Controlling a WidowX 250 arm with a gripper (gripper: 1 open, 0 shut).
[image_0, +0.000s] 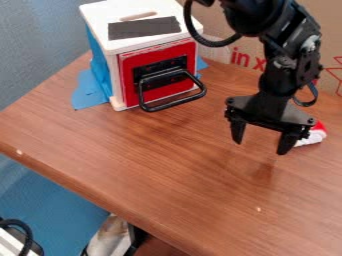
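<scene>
My black gripper (261, 140) is open, its two fingers pointing down over the right part of the wooden table (160, 180), with nothing visible between them. Just behind it on the right lies a small red and white object (313, 134), partly hidden by the gripper.
A white toy box with a red front (158, 75) and black handle stands at the back left on a blue sheet (88, 92). Cardboard with red print (321, 50) is behind the arm. The table's middle and front are clear; its left edge drops to a blue floor.
</scene>
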